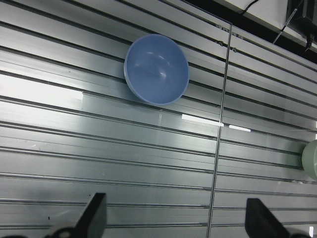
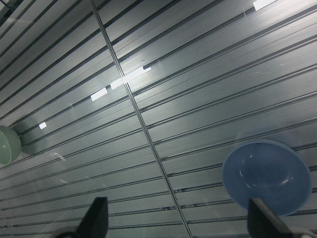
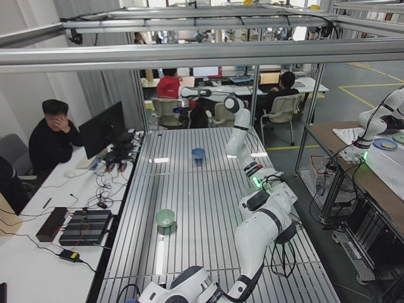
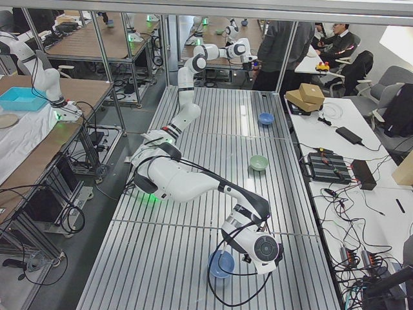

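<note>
Two blue bowls and a green bowl [image 3: 165,216] [image 4: 259,162] rest on the slatted metal table. One blue bowl [image 3: 198,153] [image 4: 266,118] is at one end, the other blue bowl [image 4: 220,263] at the opposite end, the green one between. My left gripper hangs open over the table, empty, with a blue bowl [image 1: 156,68] ahead of it and the green bowl [image 1: 310,159] at the right edge. My right gripper is also open and empty, a blue bowl [image 2: 266,176] beside its right finger, the green bowl [image 2: 7,145] at the left edge.
A white side desk [image 3: 38,265] with power units, cables and a monitor [image 3: 102,126] runs along the table. Another bench [image 3: 385,189] stands across an aisle. People sit nearby. The middle of the metal table is largely clear.
</note>
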